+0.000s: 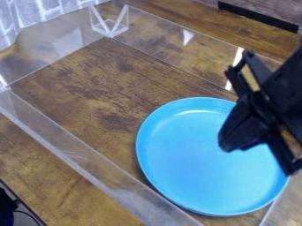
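A round light-blue plate [200, 172] lies empty on the wooden floor of a clear-walled enclosure, toward the lower right. My black gripper [242, 128] reaches in from the right edge, low over the upper right part of the plate. It is blurred and dark, and I cannot make out anything between its fingers.
Transparent walls [71, 154] border the area on the left, back and front. The wooden floor [106, 97] left of and behind the plate is clear. A dark cable sits at the lower left corner, outside the wall.
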